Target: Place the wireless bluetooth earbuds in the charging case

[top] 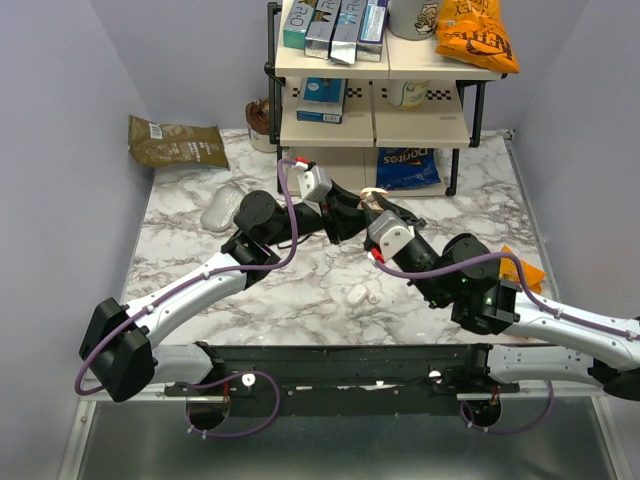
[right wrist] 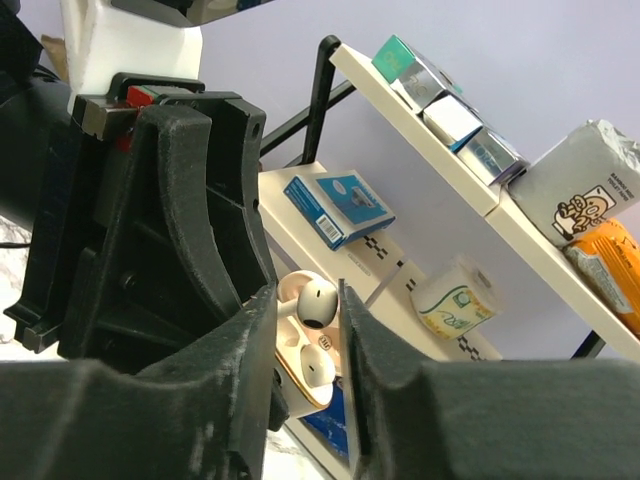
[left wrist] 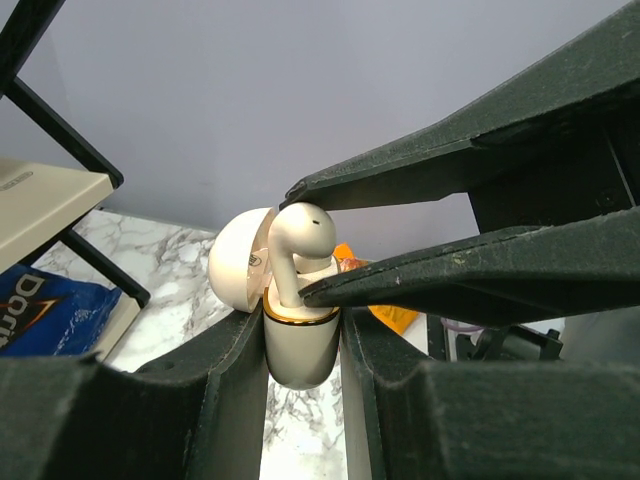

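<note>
My left gripper is shut on the white charging case [left wrist: 300, 355], whose lid [left wrist: 235, 255] stands open. A white earbud [left wrist: 305, 230] is at the case's top. My right gripper reaches over the case, its fingertips either side of that earbud; whether they grip it is unclear. In the right wrist view a second white piece [right wrist: 317, 365] shows in the case. In the top view both grippers meet above the middle of the table, largely hiding the case.
The shelf rack [top: 330, 130] with boxes and bags stands behind the grippers. A clear lidded item [top: 222, 208] lies at left, small white pieces [top: 357, 295] at front centre, an orange bag [top: 530, 265] at right. The front table is mostly clear.
</note>
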